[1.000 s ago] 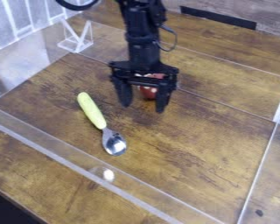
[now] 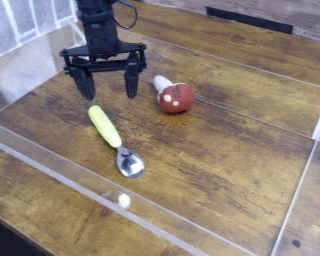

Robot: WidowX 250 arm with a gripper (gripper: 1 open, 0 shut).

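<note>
My gripper (image 2: 107, 82) is at the upper left of the camera view, low over the wooden table, its black fingers open and spread with nothing seen between them. Just below and in front of it lies a spoon (image 2: 107, 127) with a pale yellow handle and a silver bowl. To the right of the gripper rests a red mushroom-like toy (image 2: 176, 100) with white spots and a white stem.
The wooden table (image 2: 230, 170) is bare across the centre and right. Transparent walls (image 2: 163, 222) edge the work area at left, front and right.
My gripper has moved left and back from over the red toy to behind the spoon, uncovering the toy. The spoon lies where it was.
</note>
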